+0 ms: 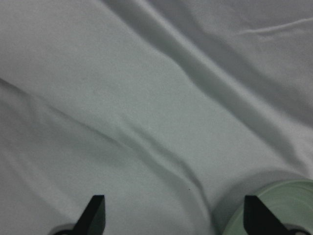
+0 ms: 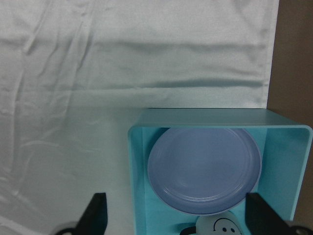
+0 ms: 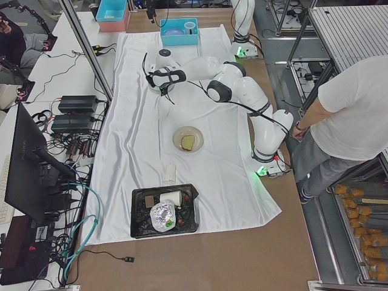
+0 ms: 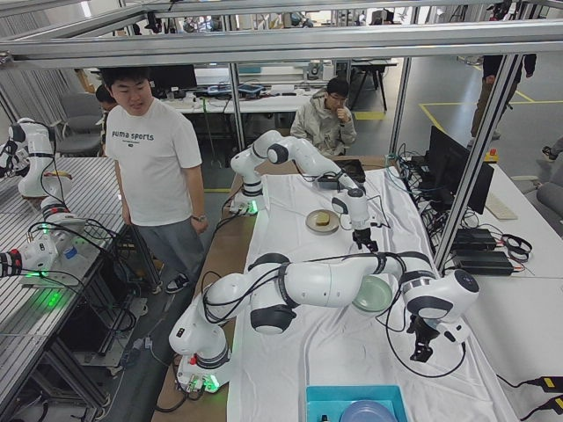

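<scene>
My left gripper is open over the white cloth, with a green bowl at lower right in the left wrist view; in the camera right view the same bowl sits mid-table. My right gripper is open near a turquoise bin holding a blue plate and a smiley-faced item. A beige plate with a yellowish square item lies mid-cloth in the camera left view.
A black tray with a foil-covered item and small objects stands at the cloth's lower end. A person stands beside the table. Monitors and cables line the other side. Cloth around the beige plate is largely clear.
</scene>
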